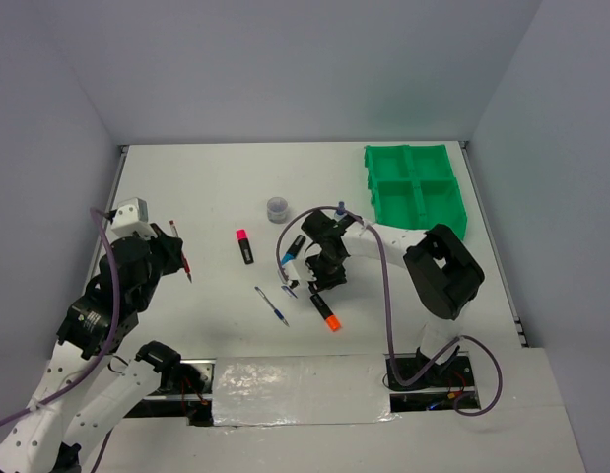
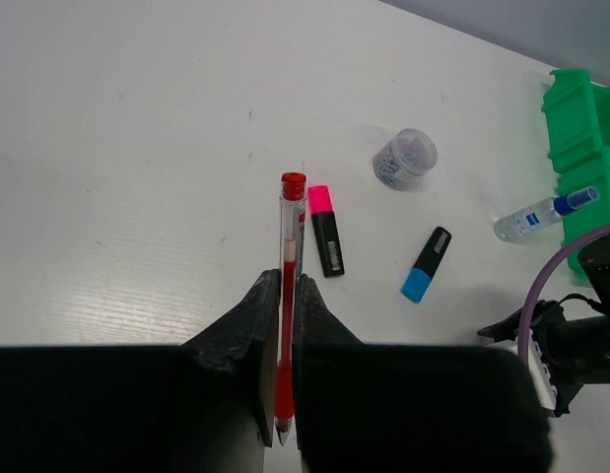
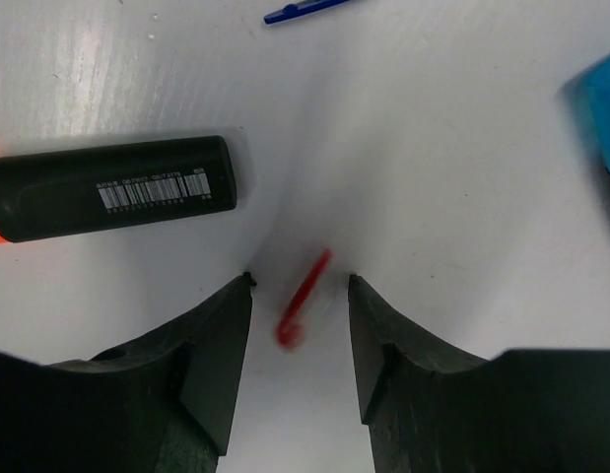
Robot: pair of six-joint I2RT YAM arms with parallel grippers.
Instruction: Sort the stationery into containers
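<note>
My left gripper is shut on a red pen (image 2: 290, 227), held roughly level over the table's left side. My right gripper is low over the table, part open, with a blurred red thin item (image 3: 305, 296) between its fingertips. Beside it lie an orange highlighter (image 3: 137, 187), a blue pen cap or clip (image 3: 306, 8) and a blue highlighter (image 3: 600, 108). A pink highlighter (image 1: 244, 246), a blue pen (image 1: 271, 305), a clear cup (image 2: 403, 160) and a bottle (image 2: 541, 214) are also out on the table.
The green divided container (image 1: 413, 192) stands at the back right. The back left of the table (image 1: 186, 172) is clear. Grey walls surround the table.
</note>
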